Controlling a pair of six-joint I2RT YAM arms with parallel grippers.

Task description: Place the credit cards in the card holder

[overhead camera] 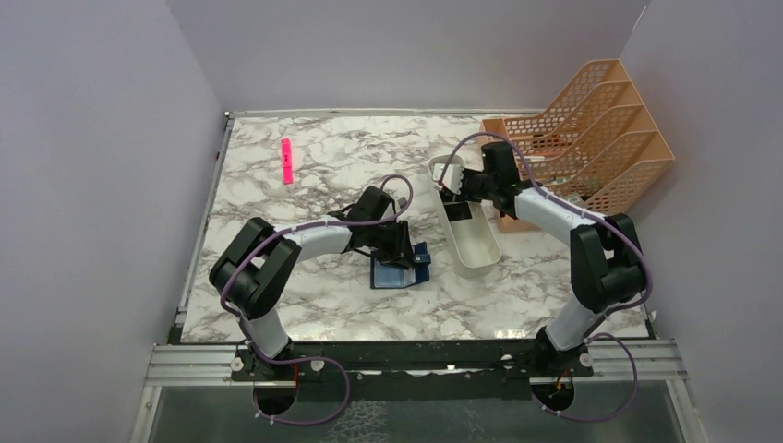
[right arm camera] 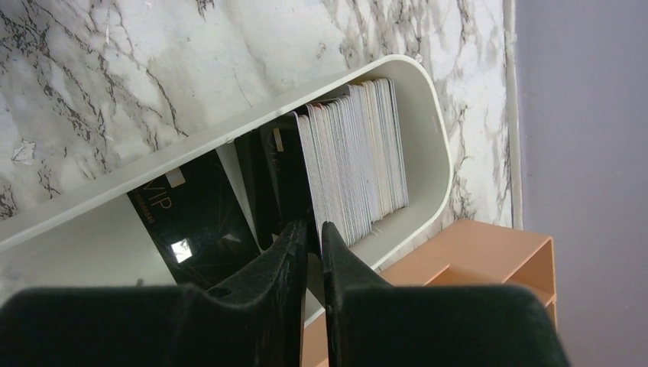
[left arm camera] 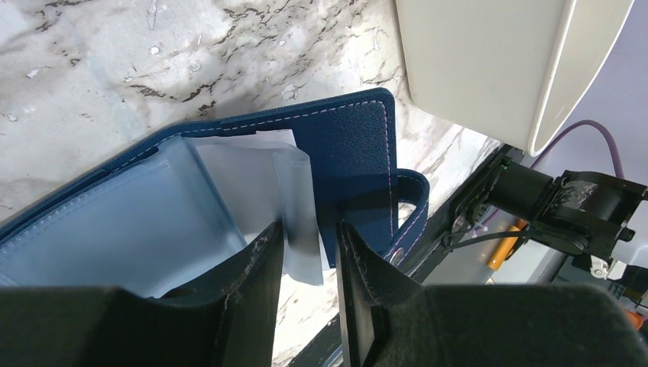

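Note:
A blue card holder (overhead camera: 388, 277) with clear sleeves (left arm camera: 115, 222) lies open on the table. My left gripper is over it, part open, its fingertips at the edge of a sleeve. My right gripper is at the white bin (overhead camera: 475, 249), fingertips narrowly apart at the stack of cards (right arm camera: 351, 153); whether a card is between them is unclear. Black cards, one marked VIP (right arm camera: 191, 214), lie in the bin in front of the stack.
An orange slotted rack (overhead camera: 628, 138) stands at the back right, beside the bin. A pink object (overhead camera: 286, 161) lies at the back left. The table's left side is clear except for the pink object.

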